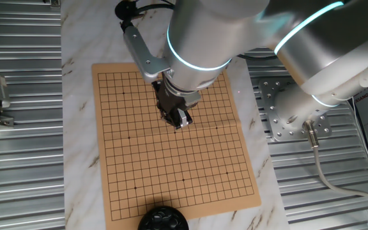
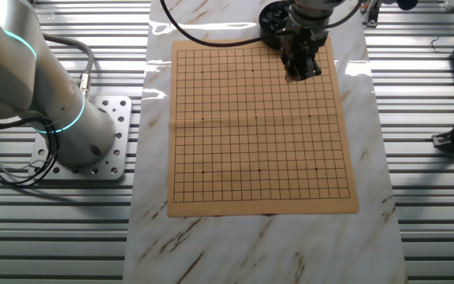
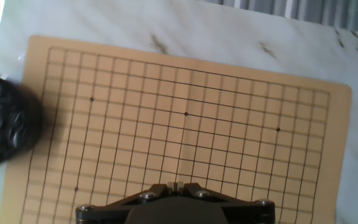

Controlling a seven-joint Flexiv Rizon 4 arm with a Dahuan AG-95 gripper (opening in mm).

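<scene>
A tan Go board [image 1: 121,160] with a black grid lies flat on the marble table, and no stones show on it. My gripper [image 1: 183,119] hangs above the board in exterior view 1. The wrist view shows the gripper shut, its fingertips together at the bottom centre, with nothing visible between them. A round black bowl [image 1: 163,219] stands at one edge of the board. Dark, glossy round pieces appear inside the bowl [image 3: 5,121] in the wrist view. Exterior view 2 has the bowl [image 2: 271,22] partly hidden behind the gripper [image 2: 303,72].
White marble [image 1: 82,140] surrounds the board and is clear on the side away from the bowl. Ribbed metal panels [image 1: 21,166] flank the table. The arm's base plate [image 2: 113,150] is bolted beside it. A dark cable [image 2: 219,43] loops near the gripper.
</scene>
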